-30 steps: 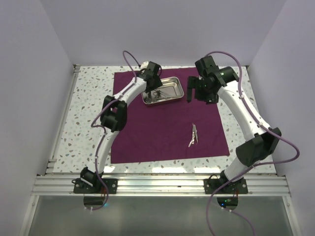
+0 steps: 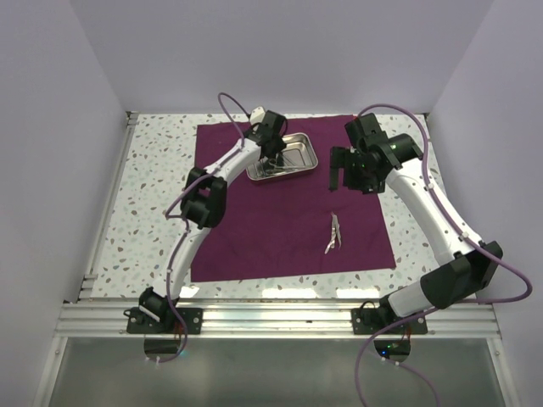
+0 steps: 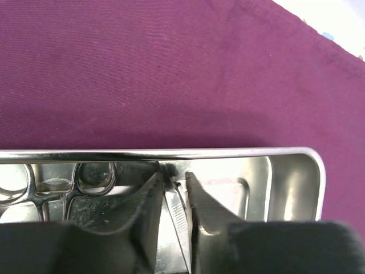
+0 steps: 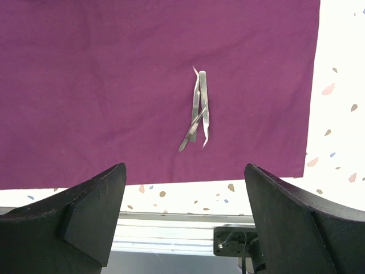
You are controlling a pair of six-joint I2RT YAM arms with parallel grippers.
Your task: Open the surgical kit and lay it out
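Observation:
The steel tray (image 2: 303, 148) sits on the purple cloth at the upper middle. My left gripper is down in it, its narrowly parted fingers around a thin steel instrument (image 3: 178, 217), seemingly tweezers; whether it grips it is unclear. Scissors (image 3: 77, 191) lie left of that in the tray. My right gripper hangs open over the cloth at right. Below it, several slim instruments (image 4: 203, 97), tweezers and similar, lie together on the cloth.
The purple cloth (image 2: 254, 237) is bare across its lower middle and left. Speckled table (image 2: 144, 203) shows around it, with a metal rail along the front edge.
Over the last second both arms have shifted right. My left gripper has moved right within the tray region, and my right gripper has moved right and slightly down in the top view.

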